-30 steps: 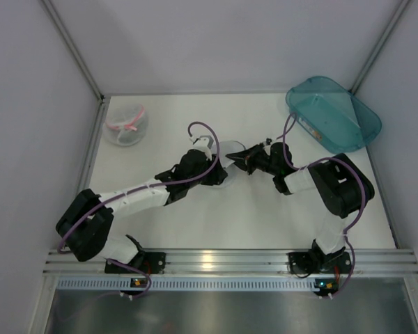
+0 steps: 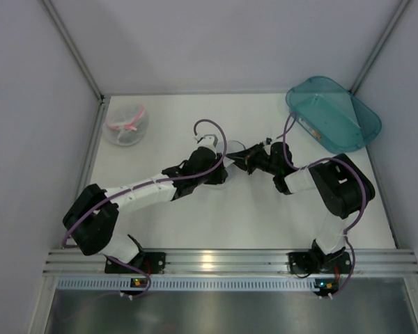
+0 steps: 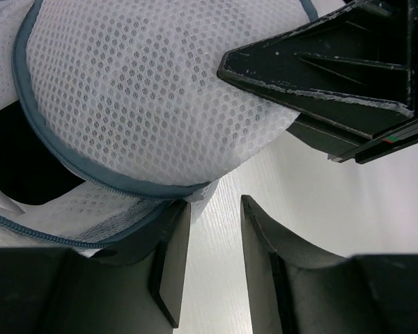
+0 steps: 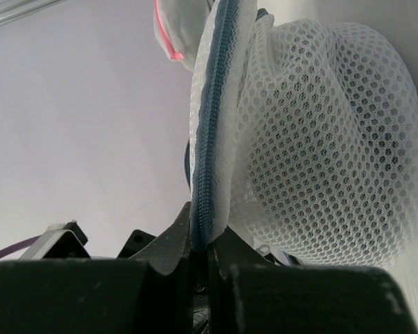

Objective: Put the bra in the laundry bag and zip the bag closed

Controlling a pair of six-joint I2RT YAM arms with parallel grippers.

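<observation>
The white mesh laundry bag (image 2: 233, 150) sits mid-table, mostly under both grippers. My right gripper (image 2: 233, 157) is shut on its blue-zippered edge (image 4: 213, 118). In the left wrist view, a black fabric item (image 3: 28, 167) shows in the bag's opening, beside the blue zipper (image 3: 125, 182). My left gripper is part open at the bag's zipper corner, its left finger against the bag near the zip; whether anything is pinched cannot be seen, but a gap shows between the fingertips.
A teal bin (image 2: 313, 101) stands at back right. A round mesh bag with pink trim (image 2: 125, 125) lies at back left. The table front is clear.
My left arm has shifted slightly to the right in the top view. The right arm holds its place on the bag.
</observation>
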